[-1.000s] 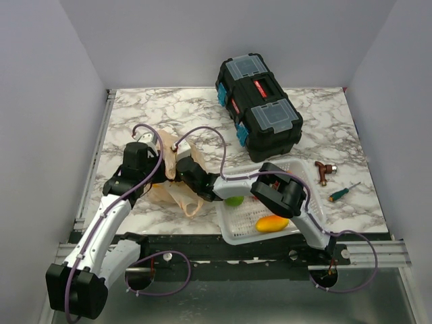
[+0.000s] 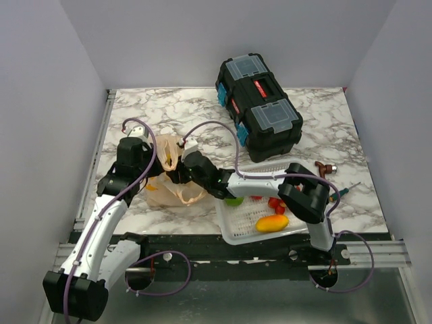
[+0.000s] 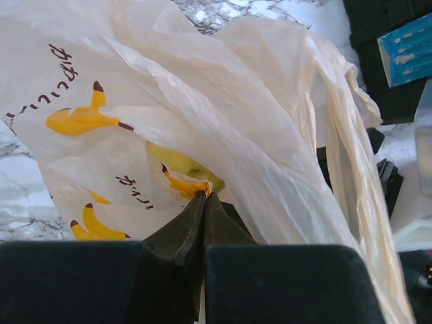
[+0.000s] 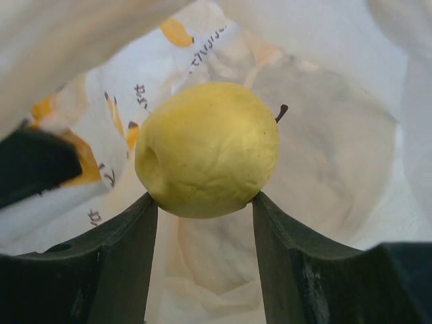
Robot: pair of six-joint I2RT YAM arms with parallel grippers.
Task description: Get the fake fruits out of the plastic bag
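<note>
The plastic bag (image 2: 160, 194), whitish with banana prints, lies crumpled at the left of the table. My left gripper is shut at the bag's wall, a pinch of thin plastic (image 3: 202, 187) showing at its tips. Inside the bag, my right gripper has a yellow fruit (image 4: 206, 148) with a dark stem between its fingertips, both touching the fruit's lower side. Through the plastic, the left wrist view shows part of a yellow fruit (image 3: 177, 162). From above, the bag and arms hide the right fingertips.
A white basket (image 2: 233, 236) to the right holds several fruits, among them a yellow-orange one (image 2: 272, 223) and a green one (image 2: 234, 201). Behind it stands a black toolbox (image 2: 260, 101). A hammer (image 2: 325, 169) and a screwdriver (image 2: 345, 192) lie at the right.
Over the last second the right arm has shifted somewhat to the right and forward. My left gripper has moved a little leftward since about a second ago, and the bag's folds have changed.
</note>
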